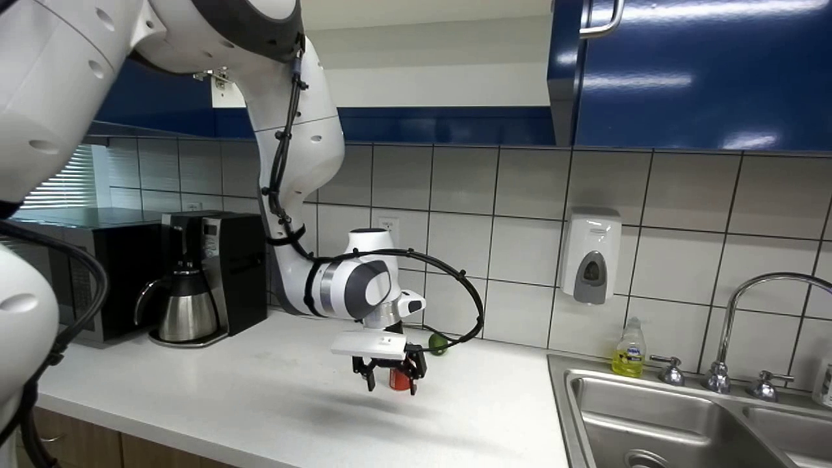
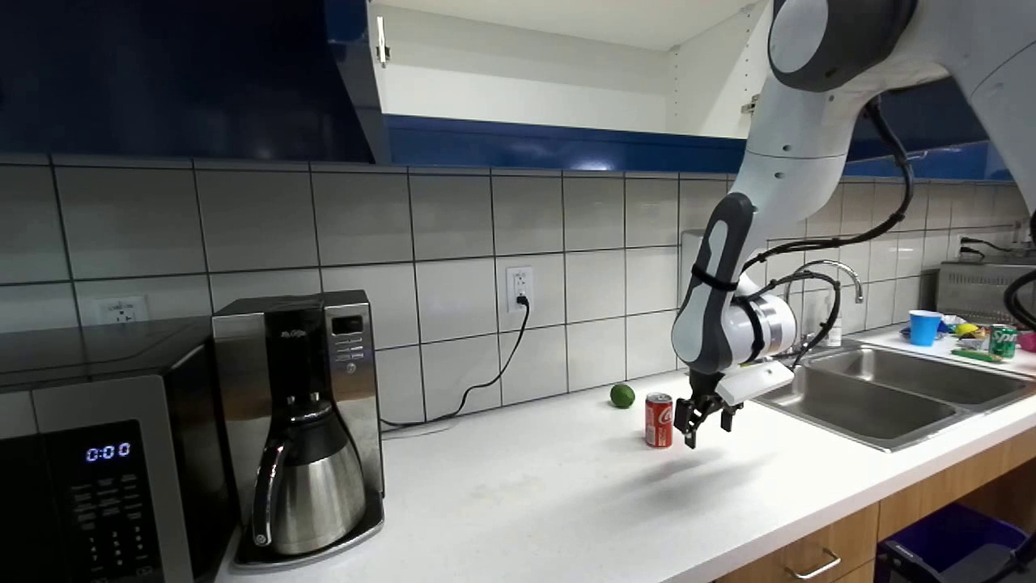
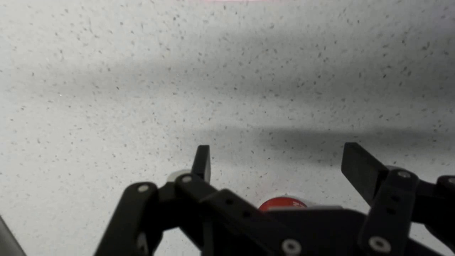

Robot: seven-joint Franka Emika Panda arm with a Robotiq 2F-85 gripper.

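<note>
A red soda can (image 2: pixel 658 421) stands upright on the white counter. In exterior view 1 most of the can (image 1: pixel 399 379) is hidden behind my gripper (image 1: pixel 391 383). Only a red sliver of the can's lower side shows in the wrist view, behind the gripper body rather than between the fingertips. My gripper (image 2: pixel 710 437) hangs low over the counter, open and empty, close beside the can on its sink side in exterior view 2. A green round fruit (image 2: pixel 622 395) lies farther back by the tiled wall.
A coffee maker with a steel carafe (image 2: pixel 312 486) and a microwave (image 2: pixel 107 447) occupy the counter's left end. To the right is a double sink (image 1: pixel 655 413) with a yellow soap bottle (image 1: pixel 629 351) behind it. Bare counter (image 2: pixel 544 495) lies between. The cabinet above is open.
</note>
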